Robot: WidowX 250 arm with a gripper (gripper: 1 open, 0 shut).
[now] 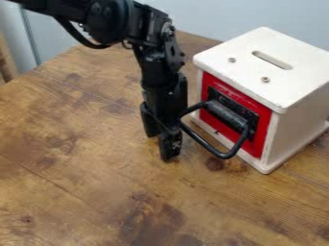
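My black gripper (162, 135) hangs low over the wooden table, just left of a white box (267, 67) with a red front panel (261, 141). A black loop handle (226, 154) sticks out from that panel toward the gripper, its left end close beside or against the fingers. Whether it touches, and how far the fingers stand apart, is hard to make out.
The wooden table (90, 192) is clear to the left and in the foreground. A pale wall (218, 14) stands behind, beyond the table's back edge.
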